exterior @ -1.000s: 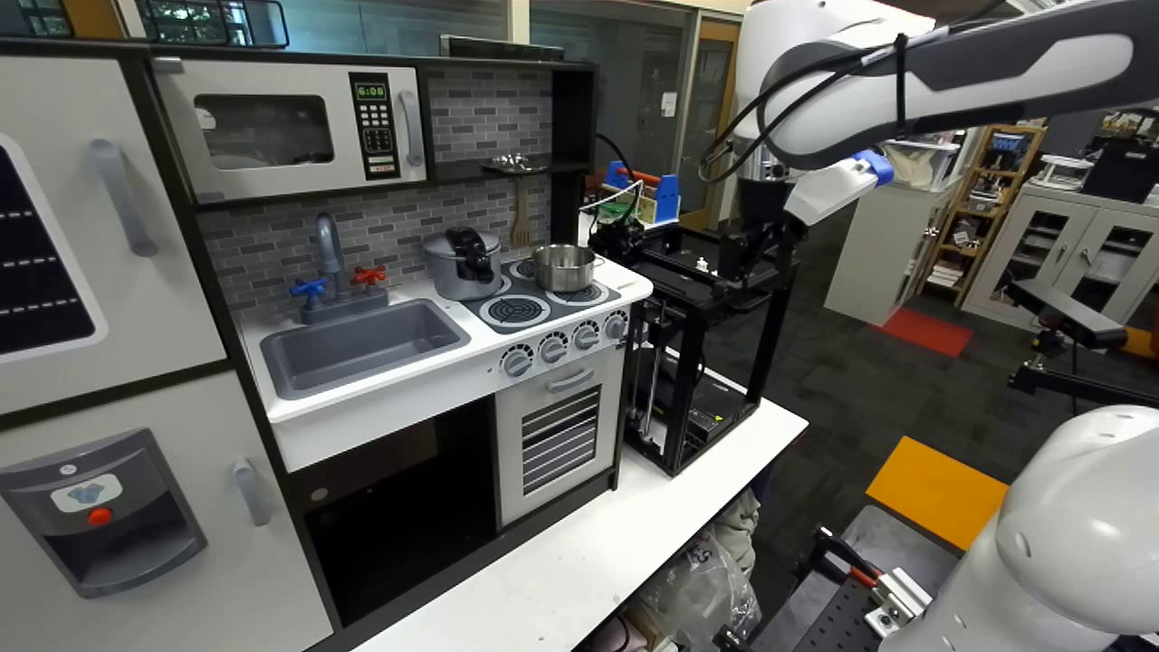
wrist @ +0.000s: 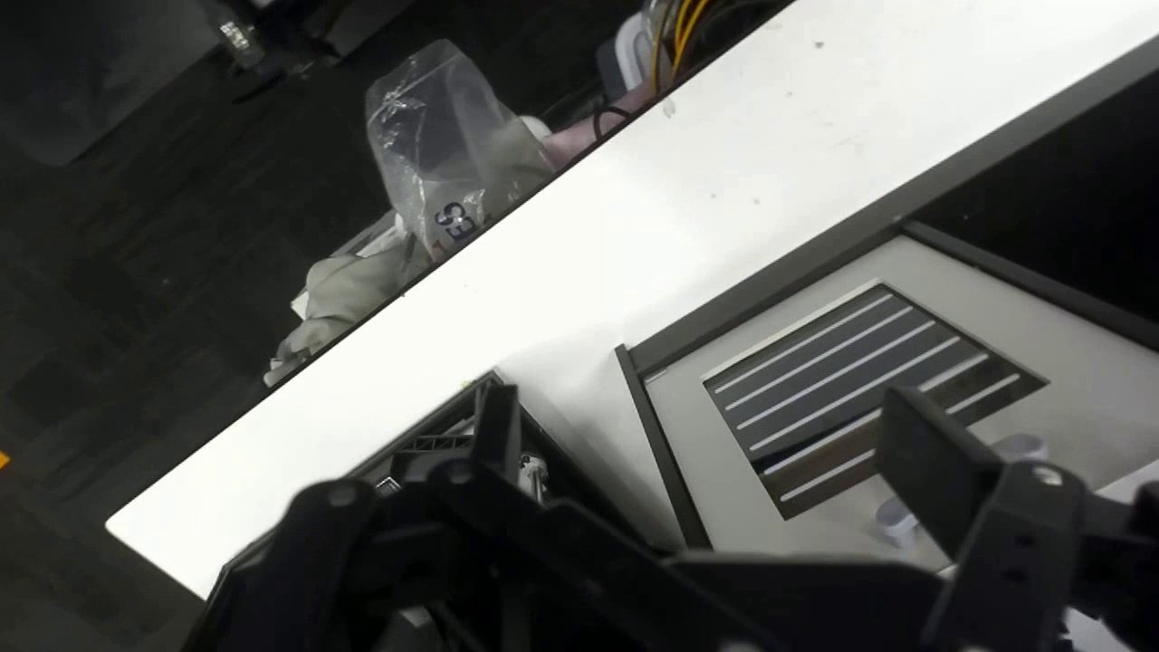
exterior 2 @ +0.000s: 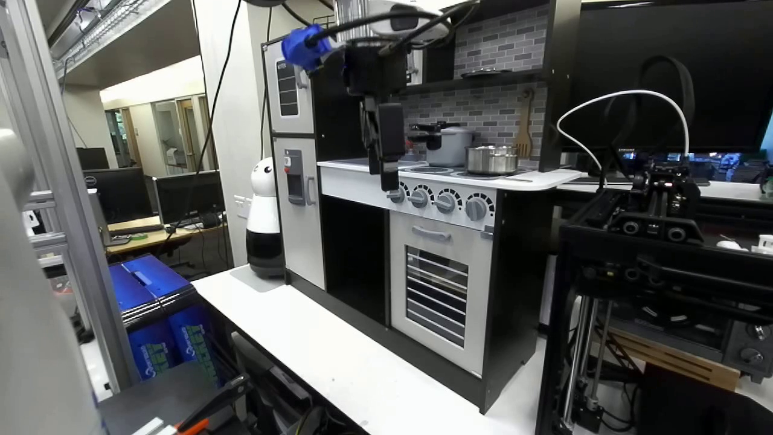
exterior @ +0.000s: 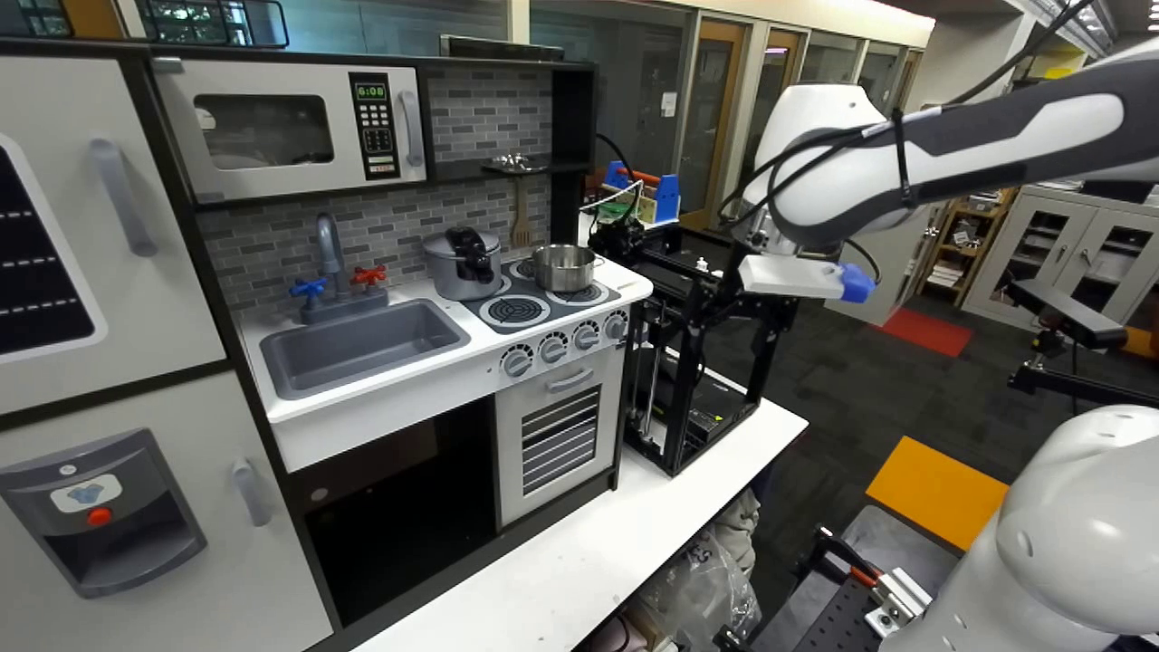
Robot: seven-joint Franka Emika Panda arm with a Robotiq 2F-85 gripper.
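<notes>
My gripper stands open in the wrist view, its two black fingers far apart and nothing held between them. Exterior view 2 shows the gripper pointing down in front of the toy kitchen's counter. In exterior view 1 its black parts blend into the dark printer frame. The oven door is closed, with a grey handle near its top. On the stove sit a steel pot and a grey lidded pot with a black handle.
A grey sink with blue and red taps lies left of the stove. The microwave is closed. A wooden spatula hangs on the brick-pattern wall. The white table is clear in front of the kitchen.
In exterior view 1, the wrist has come down and turned. Its white camera housing sits lower and further left, now nearly level instead of tilted. The kitchen and pots look unmoved.
</notes>
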